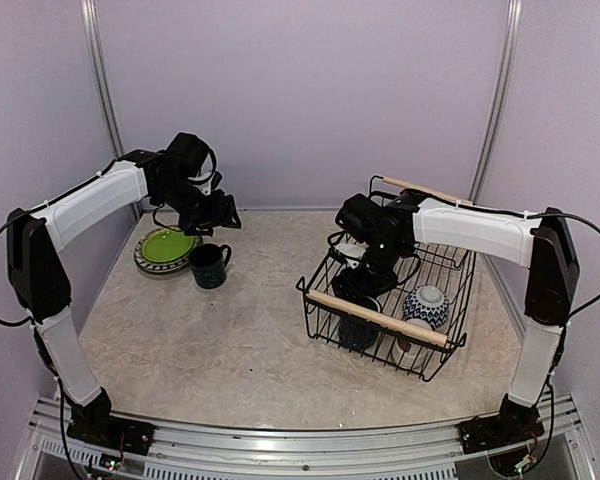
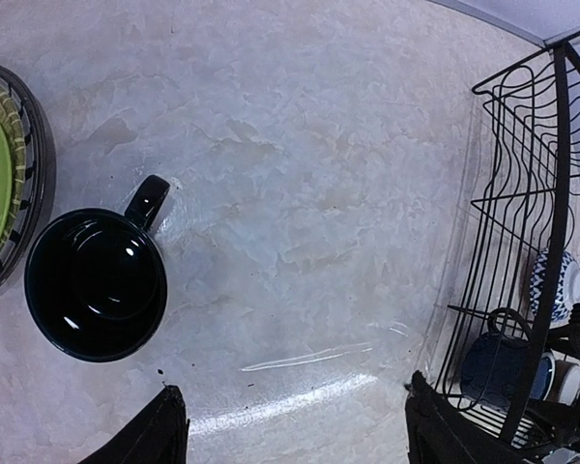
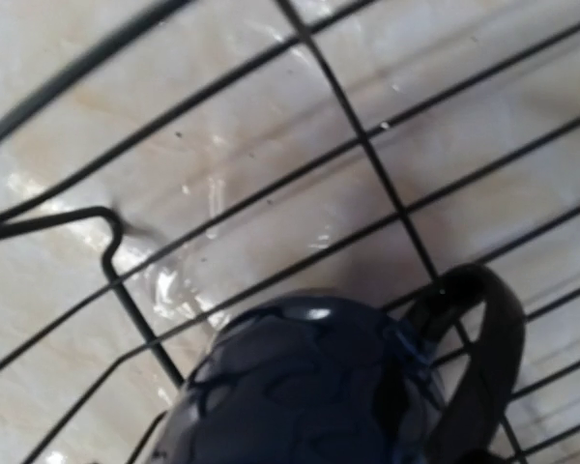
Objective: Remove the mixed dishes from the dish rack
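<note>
In the dish rack [image 1: 375, 318] a dark blue mug [image 3: 300, 387] with a black handle fills the bottom of the right wrist view. My right gripper [image 1: 348, 285] is lowered over it; its fingers are mostly hidden, so its grip is unclear. A patterned bowl [image 1: 426, 305] and a pale cup [image 1: 412, 350] also stand in the rack. My left gripper hangs open above the table beside a dark mug [image 2: 95, 285], with nothing between its fingers. Behind that mug lie a green plate [image 1: 166, 242] and a patterned plate [image 1: 160, 268], stacked.
The table [image 1: 230, 350] is clear in the middle and at the front left. The rack's wooden handle [image 1: 375, 318] crosses in front of the right gripper.
</note>
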